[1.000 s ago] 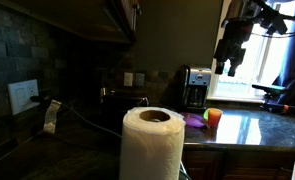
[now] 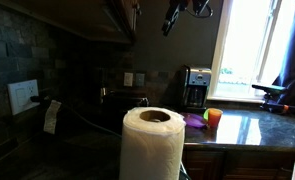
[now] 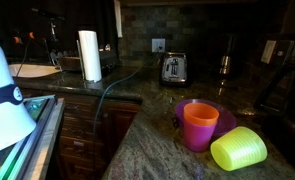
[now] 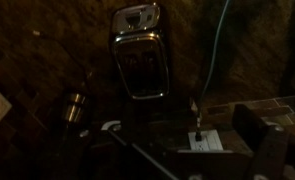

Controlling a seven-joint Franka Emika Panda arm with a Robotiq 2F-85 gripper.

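My gripper (image 2: pixel 170 22) hangs high at the top of exterior view 1, well above the counter. It is open and appears empty; in the wrist view its dark fingers (image 4: pixel 265 140) are spread along the bottom edge. A chrome toaster (image 4: pixel 141 52) shows beyond them, also seen against the back wall in exterior view 2. On the near counter there stand an orange cup (image 3: pixel 199 124) in front of a purple bowl (image 3: pixel 225 121) and a lime-green cup (image 3: pixel 238 149) lying tipped on its side. None of these is touched by the gripper.
A paper towel roll (image 2: pixel 152 145) stands upright in the foreground. A coffee maker (image 2: pixel 195 88) is by the window. Overhead cabinets (image 2: pixel 95 18) bound the upper left. A cable (image 3: pixel 111 91) crosses the counter; a wall outlet (image 4: pixel 205 140) shows in the wrist view. The counter right of the cups is clear.
In exterior view 1 the gripper has travelled left and upward, from in front of the window to the top middle. The cups and towel roll look unmoved.
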